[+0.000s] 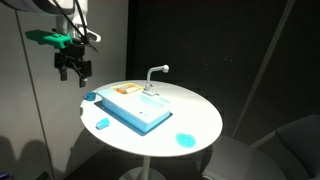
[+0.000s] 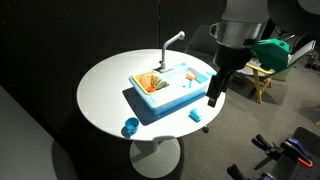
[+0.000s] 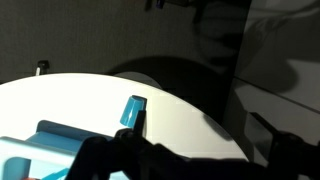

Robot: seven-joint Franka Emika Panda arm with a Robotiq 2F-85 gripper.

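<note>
My gripper [image 1: 74, 79] hangs open in the air beyond the table's left side, well above the tabletop. In the wrist view its fingers [image 3: 262, 135] stand wide apart with nothing between them. A small blue block [image 2: 195, 115] lies on the white round table [image 2: 100, 85] near the edge; the wrist view shows the same blue block [image 3: 133, 110] close by the left finger. The light-blue toy sink [image 1: 150, 121] sits mid-table with a white faucet [image 1: 154, 72] behind it. Near the rim stands a blue cup [image 2: 131, 127].
Orange and green pieces [image 2: 151, 80] fill one side of the sink, and small items lie in its basin. A flat turquoise disc [image 1: 186, 140] rests near the table's right front edge. Around the disc the tabletop is clear. A dark chair [image 1: 270, 150] stands on the right.
</note>
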